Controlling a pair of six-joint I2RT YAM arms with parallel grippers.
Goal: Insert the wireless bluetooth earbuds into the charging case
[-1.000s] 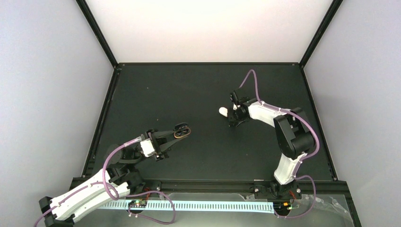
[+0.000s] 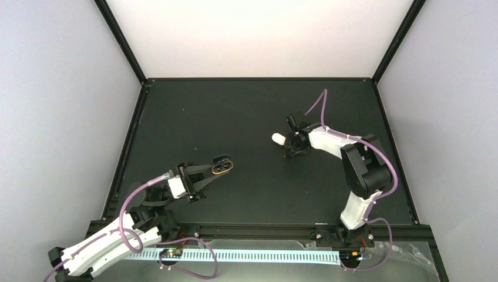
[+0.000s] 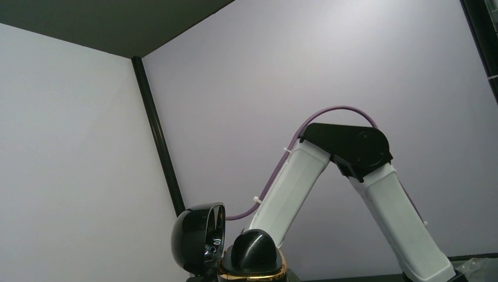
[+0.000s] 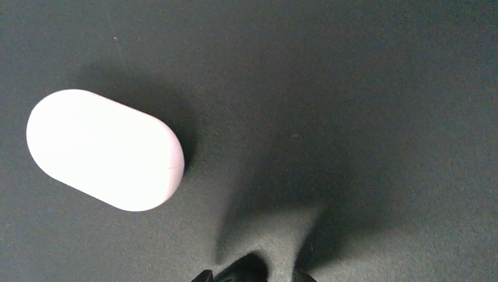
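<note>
A black charging case (image 2: 222,167) with a gold rim stands with its lid up at the tips of my left gripper (image 2: 222,170), which is shut on it. From the left wrist, the raised lid (image 3: 198,238) is at the bottom; beside it a glossy black dome (image 3: 256,251) rises above the gold rim, perhaps an earbud. My right gripper is low over the table, its fingers part open. Between its tips at the bottom edge a dark rounded shape (image 4: 246,269) shows; whether finger or earbud I cannot tell.
A white rounded object (image 4: 106,150) lies on the dark mat (image 4: 364,106), just left of the right gripper in the top view. Bare mat separates the two arms, and the back of the table is otherwise clear.
The right gripper shifted slightly right. The left gripper, with the case, drifted slightly left. The white object has not moved.
</note>
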